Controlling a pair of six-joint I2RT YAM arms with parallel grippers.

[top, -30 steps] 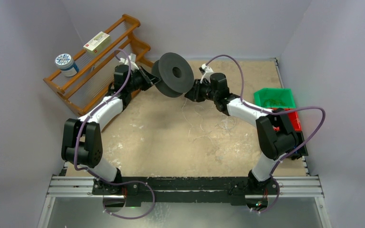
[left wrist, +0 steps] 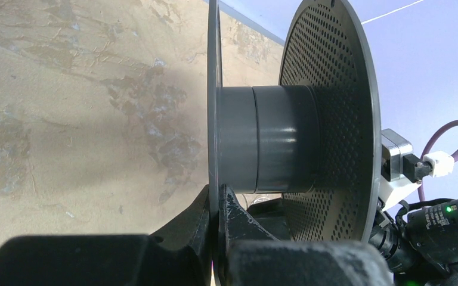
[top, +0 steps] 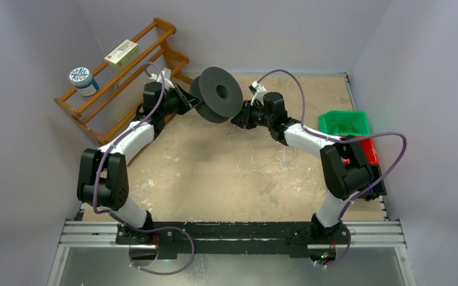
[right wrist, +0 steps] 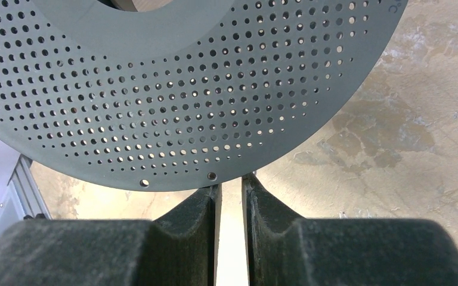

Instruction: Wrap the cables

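Observation:
A large dark grey spool (top: 220, 90) with two round flanges hangs above the table, its bare core (left wrist: 277, 140) showing in the left wrist view. My left gripper (top: 196, 102) is shut on the thin rim of its left flange (left wrist: 213, 131). At the lower edge of the perforated right flange (right wrist: 238, 113) stands my right gripper (top: 238, 121), part open; a narrow gap with bare floor shows between its fingers. Whether the fingertips touch the flange I cannot tell. A thin, pale cable (top: 239, 159) lies in loose curves on the table below, its upper end hidden near the right gripper.
A wooden rack (top: 166, 49) with a box (top: 122, 54) and a blue-and-white tub (top: 83, 81) stands at the back left. Green (top: 344, 123) and red (top: 368, 150) bins line the right edge. The table's front middle (top: 197, 190) is clear.
Spool and left arm look almost unmoved.

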